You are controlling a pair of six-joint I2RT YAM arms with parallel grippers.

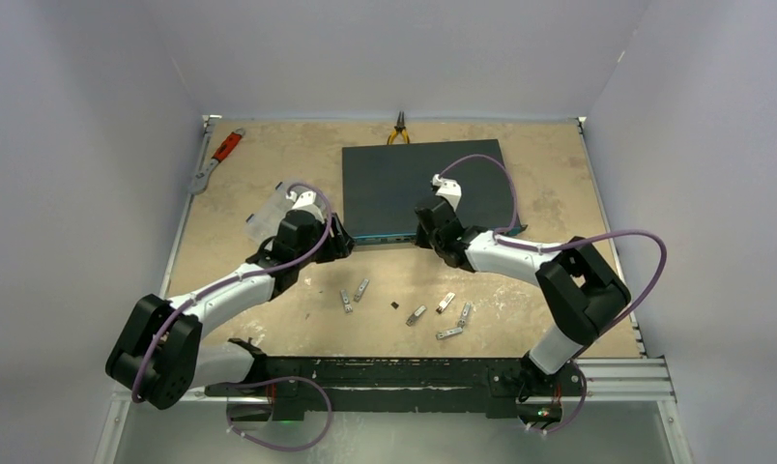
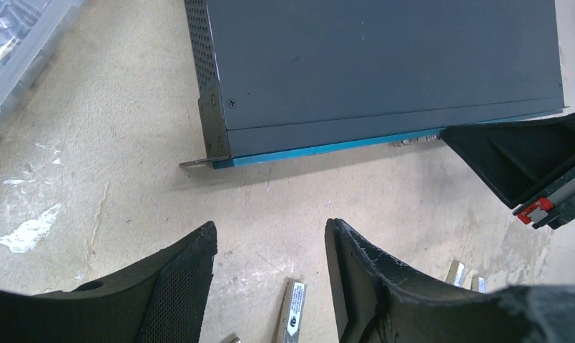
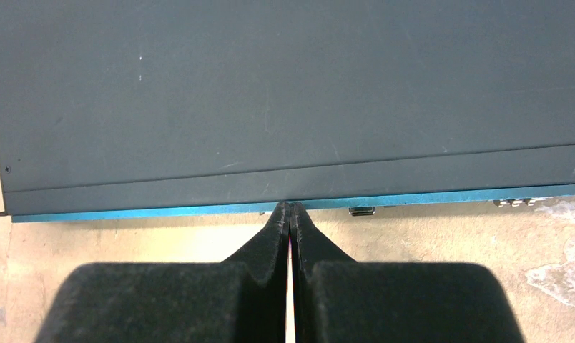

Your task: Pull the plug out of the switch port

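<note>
The dark switch (image 3: 284, 107) has a blue front edge, with its port face largely hidden below. In the right wrist view, my right gripper is at that edge, fingertips together and nothing between them. A dark piece, perhaps a plug (image 3: 362, 211), pokes out to the right, outside the fingers. Small metal pieces (image 2: 403, 143) show under the edge in the left wrist view, beside the black right fingers (image 2: 513, 157). My left gripper stands open and empty in front of the switch's left corner.
Several loose metal modules (image 1: 417, 314) lie on the table in front. A clear plastic box (image 1: 266, 220) sits left of the switch. Pliers (image 1: 398, 129) lie behind it, and a red-handled tool (image 1: 216, 159) is at the far left.
</note>
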